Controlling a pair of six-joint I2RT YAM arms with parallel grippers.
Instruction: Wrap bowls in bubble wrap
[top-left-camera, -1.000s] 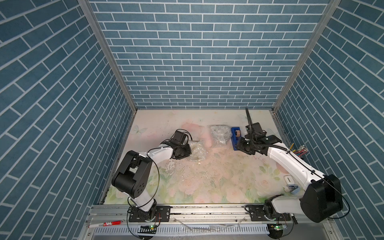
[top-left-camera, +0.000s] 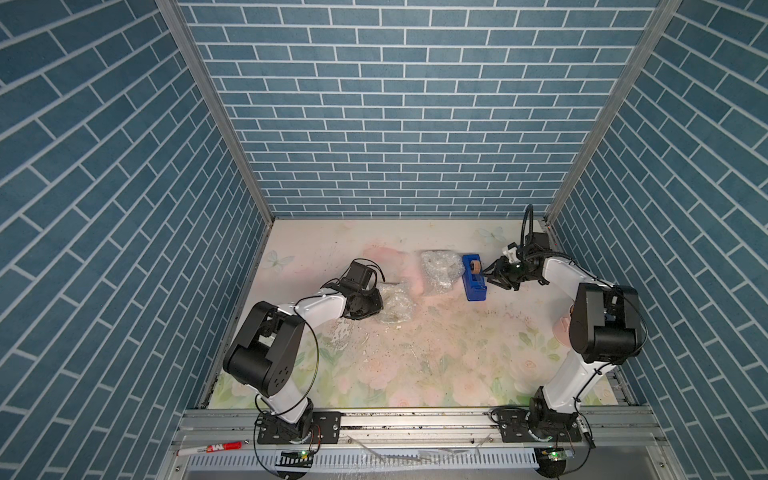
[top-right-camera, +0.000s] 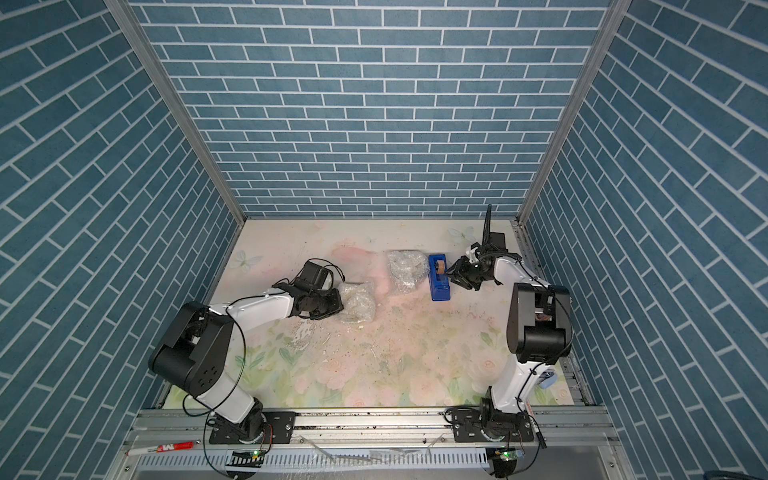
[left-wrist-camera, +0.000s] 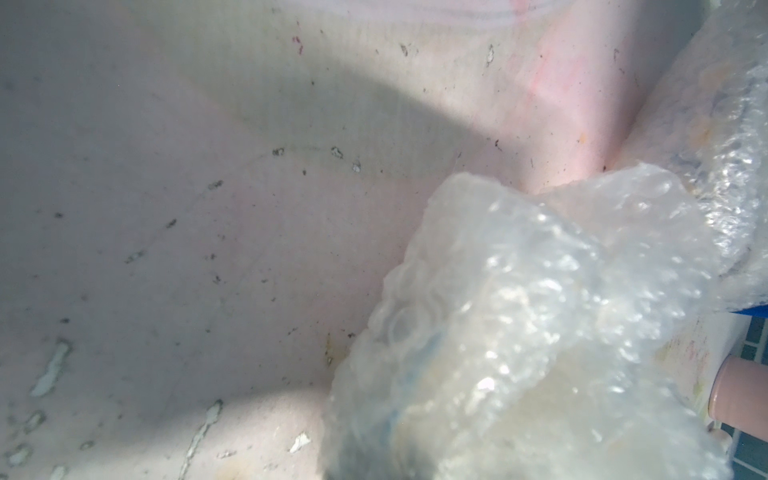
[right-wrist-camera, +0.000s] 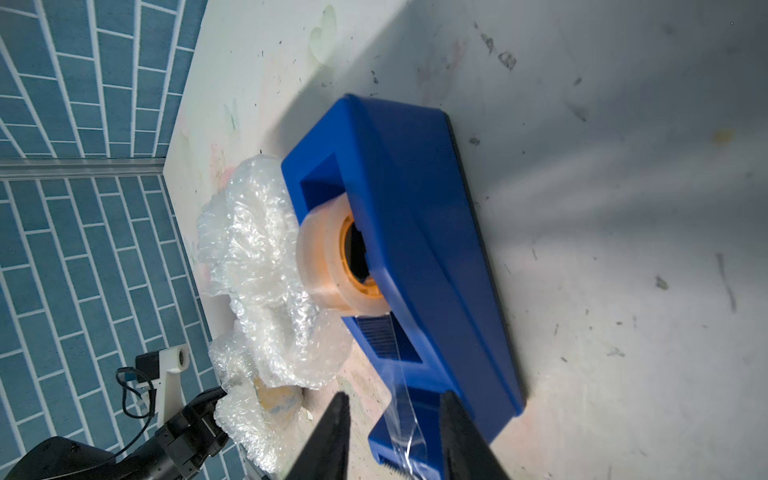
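Observation:
At the left of the table, a bubble-wrapped bundle (top-left-camera: 397, 304) lies against my left gripper (top-left-camera: 377, 307). The left gripper is shut on the edge of this wrap (left-wrist-camera: 512, 336), which hides its fingers in the left wrist view. A pale bowl shape (right-wrist-camera: 276, 397) shows through it in the right wrist view. Standing just right of the blue tape dispenser (right-wrist-camera: 424, 240), my right gripper is open, its fingertips (right-wrist-camera: 340, 416) apart. Beyond them in that view a clear tape strip (right-wrist-camera: 402, 400) runs from the roll (right-wrist-camera: 340, 256) toward the cutter.
A second bubble-wrapped bundle (top-left-camera: 441, 270) sits close against the dispenser's left side. Partly behind the right arm is a pink cup (top-left-camera: 563, 328). The front middle of the table (top-left-camera: 448, 360) is free apart from small scraps.
My right gripper has swung from in front of the dispenser's near end out to the right and farther back. The left arm, bundles and dispenser look unmoved.

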